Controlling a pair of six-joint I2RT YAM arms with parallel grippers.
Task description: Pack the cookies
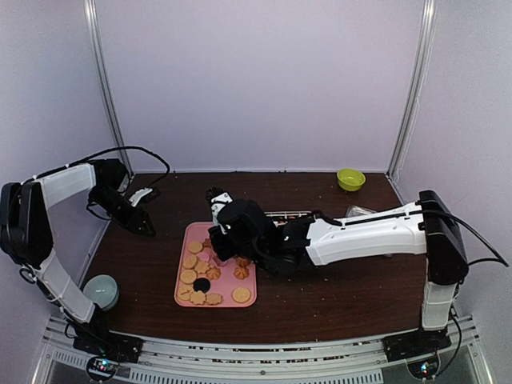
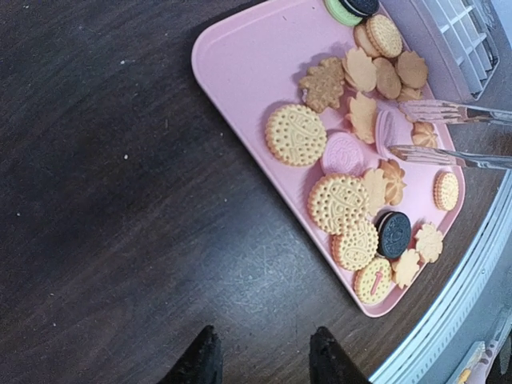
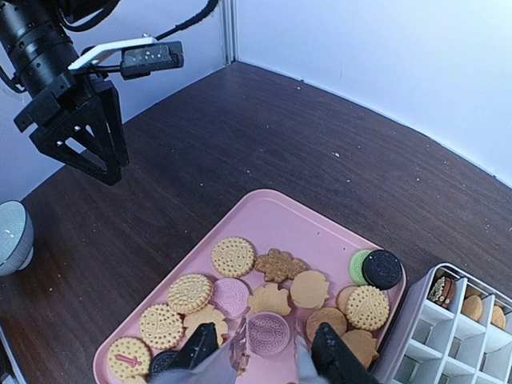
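A pink tray [image 1: 216, 296] of mixed cookies sits at the middle of the table, with biscuits [image 2: 295, 134], a dark sandwich cookie [image 2: 394, 234] and leaf-shaped pieces. Over it, my right gripper is closed around a pair of fork-tipped tongs, their tips open by a pink round cookie [image 3: 268, 332]. My left gripper hangs left of the tray above bare table, part open and empty. The divided box [image 3: 464, 336] is right of the tray, some cells holding cookies; in the top view it is mostly behind the right arm.
A pale bowl [image 1: 102, 292] stands at the front left and a green bowl [image 1: 351, 178] at the back right. A clear container [image 1: 360, 213] is partly hidden by the right arm. The back left table is clear.
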